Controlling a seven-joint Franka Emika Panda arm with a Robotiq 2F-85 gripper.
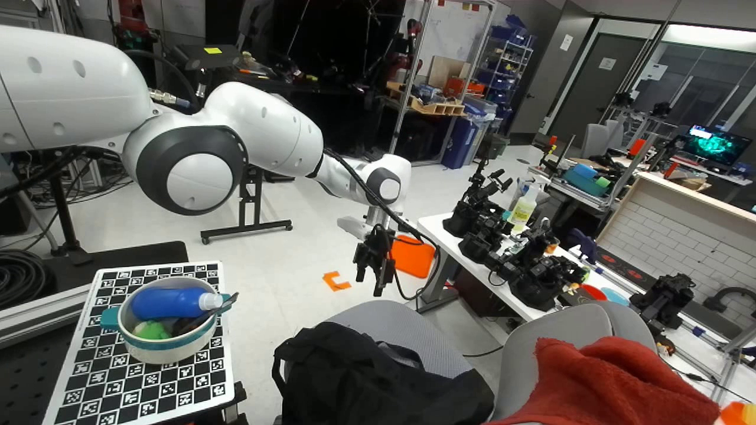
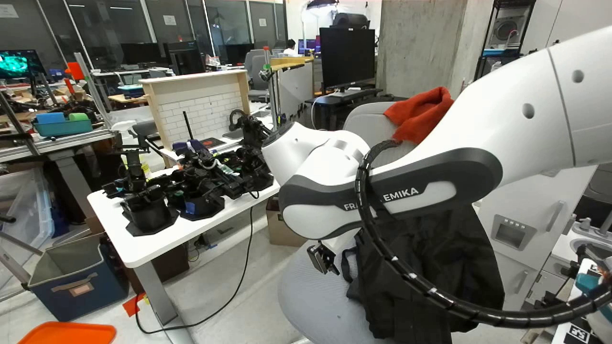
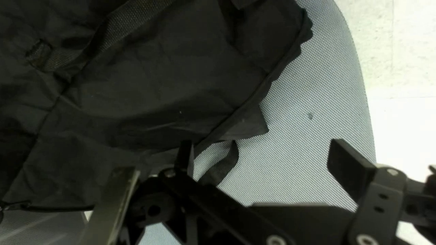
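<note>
Black fabric, perhaps a bag, lies crumpled over the seat of a grey chair. In the wrist view the black bag fills the left side, its loose strap showing near one finger, with bare grey seat to the right. My gripper hangs beyond the chair seat in exterior view 1, pointing down. Its fingers stand wide apart in the wrist view, and nothing is held between them. In exterior view 2 the gripper appears in front of the seat, partly hidden by the arm.
A red cloth drapes over another part of the seating at right. A white table bears several black devices. On a checkered board sits a pot holding a blue bottle. Open floor lies between.
</note>
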